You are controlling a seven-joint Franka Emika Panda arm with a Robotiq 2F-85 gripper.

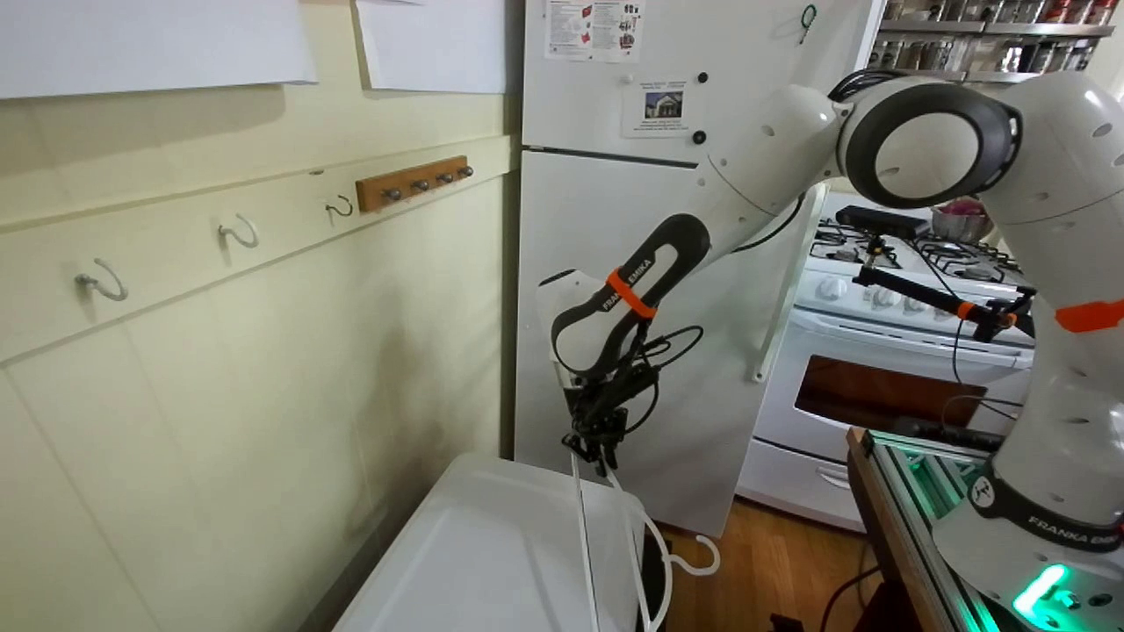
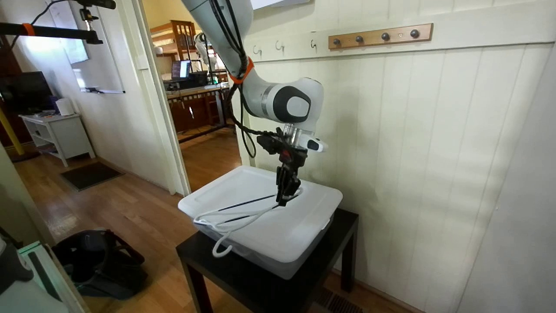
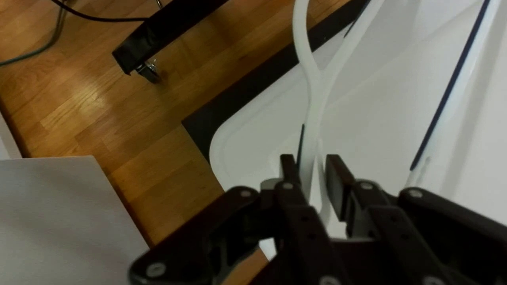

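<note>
In exterior view 2, my gripper is above the lid of a white storage bin. It is shut on one end of a white plastic hanger with dark strips along it. The hook sticks out past the bin's front edge. In the wrist view, a white arm of the hanger runs between the fingers of my gripper; a separate white bar with a dark strip shows to the right. Exterior view 1 has the hanger slanting down from my gripper, its hook towards the stove side.
The bin stands on a black side table. On the wall are metal hooks and a wooden peg rack. A fridge stands close behind the arm, and a black bag lies on the floor.
</note>
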